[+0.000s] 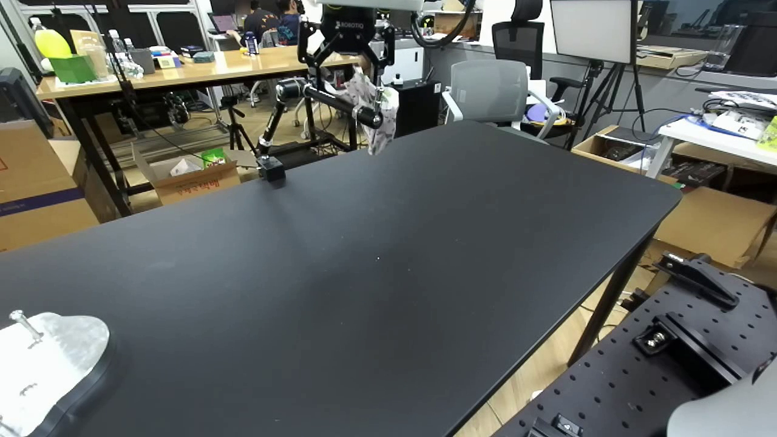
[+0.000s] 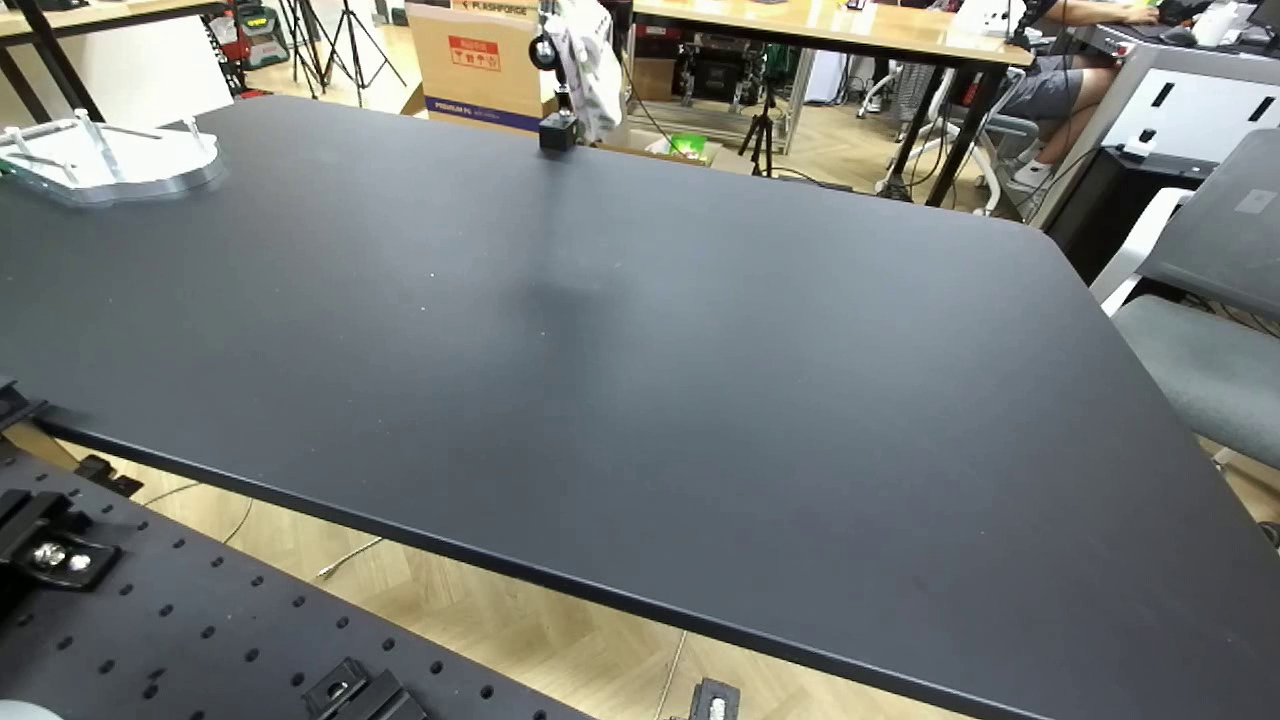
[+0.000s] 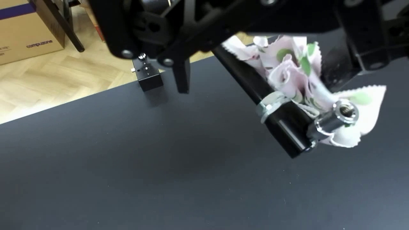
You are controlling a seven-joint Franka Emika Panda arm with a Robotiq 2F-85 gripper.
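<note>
A white cloth (image 1: 383, 109) with a pink and green floral print hangs bunched over the bar (image 1: 331, 102) of a black stand at the table's far edge. In the wrist view the cloth (image 3: 293, 72) lies against the black bar (image 3: 251, 82), near its metal-tipped end. Above the bar my gripper (image 1: 348, 81) is open, its fingers spread on either side of the bar and cloth. One finger (image 3: 181, 74) stands clear of the cloth in the wrist view. Exterior view 2 shows the cloth (image 2: 590, 66) hanging, with the gripper out of frame.
The stand's base (image 1: 271, 169) sits on the far edge of the black table (image 1: 379, 291). A white-topped plate with upright posts (image 1: 54, 357) lies at the table's left. Otherwise the tabletop is clear. A grey chair (image 1: 489, 91) stands beyond the edge.
</note>
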